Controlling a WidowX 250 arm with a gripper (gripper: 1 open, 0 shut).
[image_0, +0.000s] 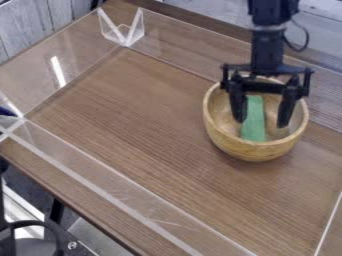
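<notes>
A wooden bowl (254, 145) sits on the right side of the wooden table, with a green object (253, 118) standing inside it. My black gripper (262, 103) hangs from the top of the view over the bowl, its fingers apart on either side of the green object and reaching into the bowl. Whether the fingers touch the green object is hard to tell.
The wooden table (107, 130) is mostly bare to the left and front of the bowl. A clear plastic shape (123, 28) stands near the back left. A dark coiled item (27, 240) lies at the bottom-left corner.
</notes>
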